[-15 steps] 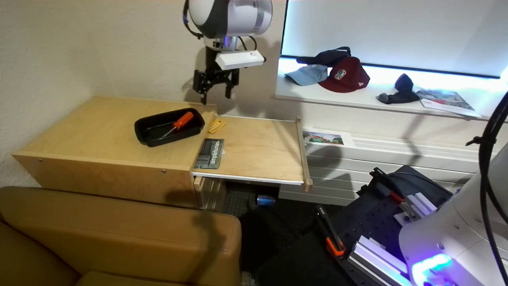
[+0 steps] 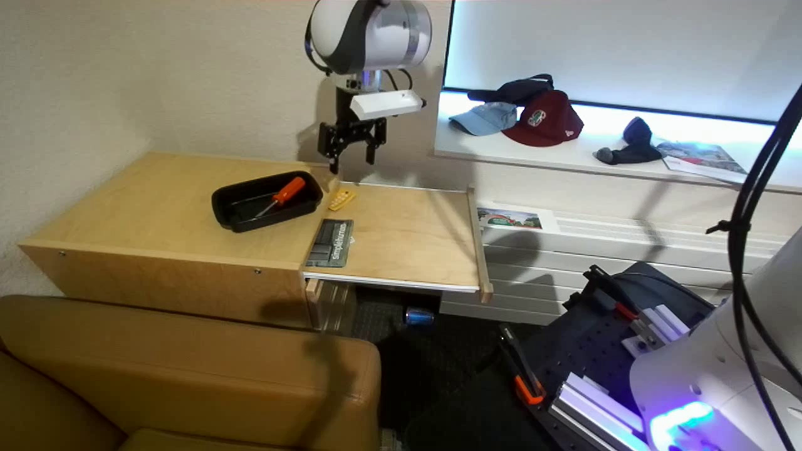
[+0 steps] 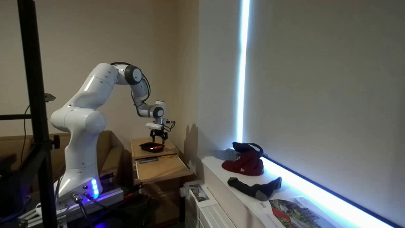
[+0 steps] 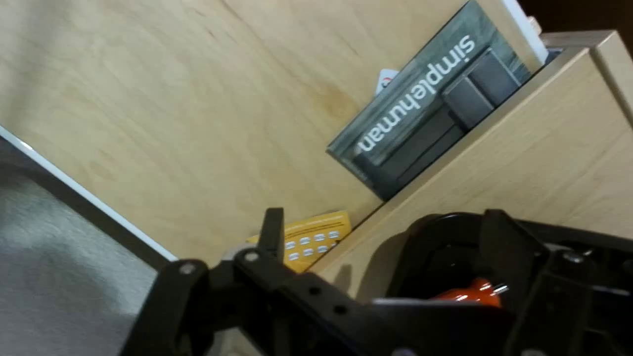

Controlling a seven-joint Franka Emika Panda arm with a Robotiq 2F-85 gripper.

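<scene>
My gripper [image 2: 353,159] hangs open above the back of the cabinet, close to the line where the cabinet top [image 2: 150,203] meets the pulled-out drawer. Nothing shows between its fingers. On the cabinet top rests a black tray [image 2: 233,214], holding a screwdriver with an orange handle [image 2: 290,190]. In the drawer [image 2: 421,233] lie a yellow card-like item [image 2: 343,199] at the back left and a dark "simplehuman" booklet [image 2: 331,242] at the front left. The wrist view has one finger [image 4: 273,231] over the yellow item and the other over the tray, partly hiding both.
A windowsill right of the drawer carries a maroon cap [image 2: 545,120], a light blue cap [image 2: 485,118] and a dark sock [image 2: 635,144]. A tan sofa [image 2: 195,368] stands in front of the cabinet. The drawer's middle and right are clear.
In exterior view 1 my gripper has shifted right and slightly down, from over the cabinet's back edge toward the drawer. It stays open. The tray, screwdriver, booklet and yellow item have not moved.
</scene>
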